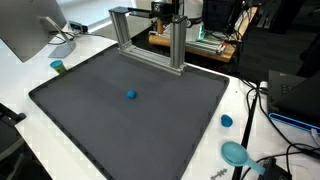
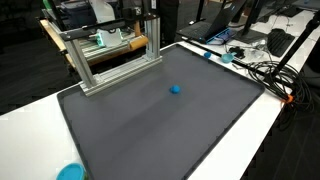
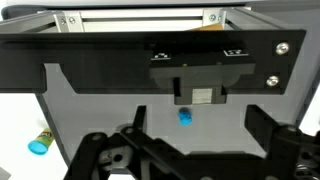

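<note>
In the wrist view my gripper stands open, its two dark fingers wide apart and nothing held between them. Just beyond them is a black panel [image 3: 110, 66] with a protruding black block [image 3: 202, 72] that bears a pale label. The panel seems to belong to the metal frame [image 1: 178, 45] at the mat's edge, also visible as a silver frame [image 2: 125, 70] in the second exterior view. A small blue object [image 3: 185, 117] shows below the block, between the fingers in the picture but on the mat underneath. Neither exterior view shows the fingers clearly.
The grey mat [image 1: 120, 125] is mostly bare around the small blue object [image 1: 131, 94]. A green container [image 1: 58, 67] stands off one side. Across the mat are another blue piece [image 1: 226, 121], a teal bowl [image 1: 238, 155] and loose black cables [image 2: 270, 70].
</note>
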